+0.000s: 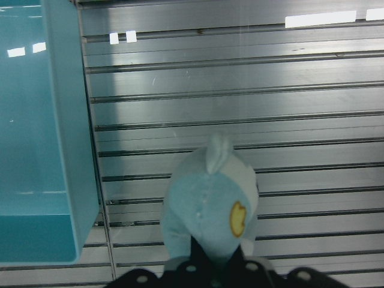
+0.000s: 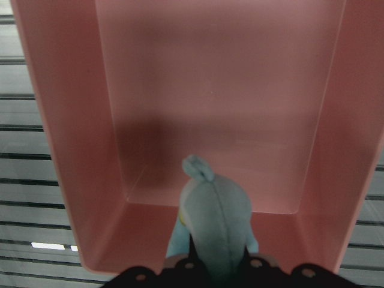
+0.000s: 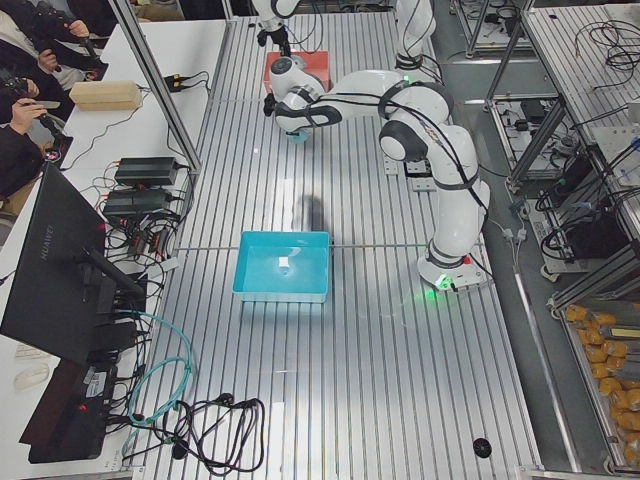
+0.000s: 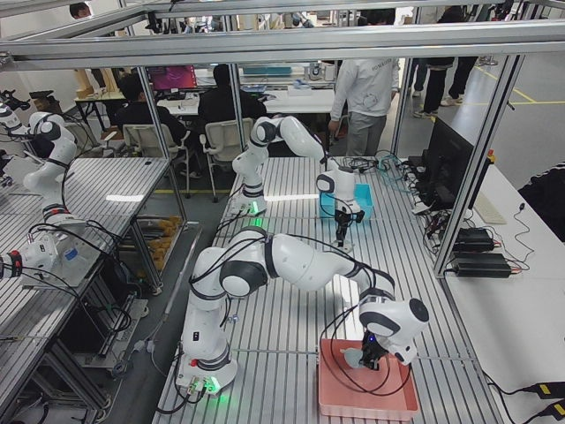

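A light-blue plush toy [image 1: 207, 204] with a yellow patch is gripped by my left gripper, above the slatted table beside the blue bin [image 1: 36, 234]. In the camera left view that blue bin [image 3: 280, 270] sits nearer, with the left gripper beyond it. My right gripper is shut on a second light-blue plush [image 2: 216, 222], over or inside the pink bin [image 2: 156, 78]. The camera right view shows this pink bin [image 4: 366, 397] at the front.
A monitor [image 3: 55, 260], black power units and loose cables line one side. Another table [image 3: 580, 40] stands across a gap. The slatted surface between the bins is mostly clear.
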